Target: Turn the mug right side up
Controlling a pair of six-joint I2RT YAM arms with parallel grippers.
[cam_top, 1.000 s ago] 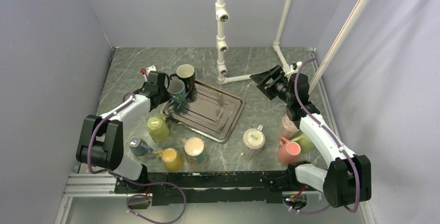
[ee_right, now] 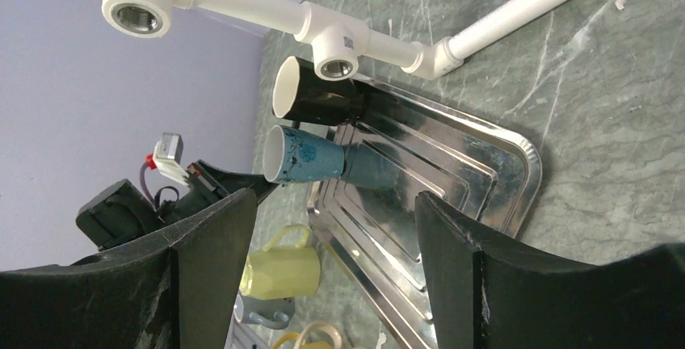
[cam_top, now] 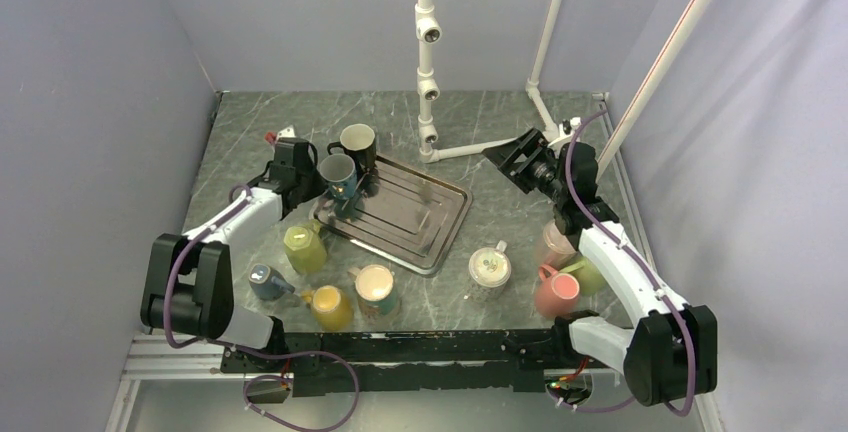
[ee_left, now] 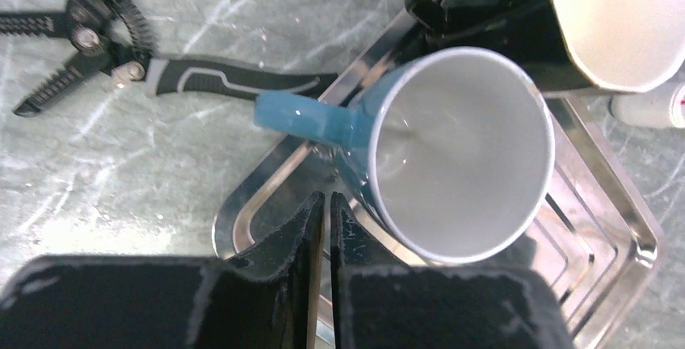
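A blue mug [cam_top: 339, 178] with a white inside stands at the left end of the metal tray [cam_top: 440, 212], beside a black mug [cam_top: 358, 142]. In the left wrist view the blue mug's rim and handle [ee_left: 299, 116] face up close to my left gripper, whose fingertips are close together below the handle, touching or nearly so, with nothing visible between them. My right gripper [cam_top: 510, 157] is open above the right side of the table, empty. Several other mugs, such as a green one [cam_top: 305, 247] and a yellow one [cam_top: 330, 307], are along the front.
Black pliers [ee_left: 105, 58] lie left of the tray. White pipes [cam_top: 460, 151] run along the back. A red mug [cam_top: 556, 294] and others crowd the right front; a lidded mug [cam_top: 489, 268] stands front centre. The tray's right part is clear.
My left gripper has shifted slightly to the left in the top view. The mugs and tray have not visibly moved; the right arm is almost unchanged.
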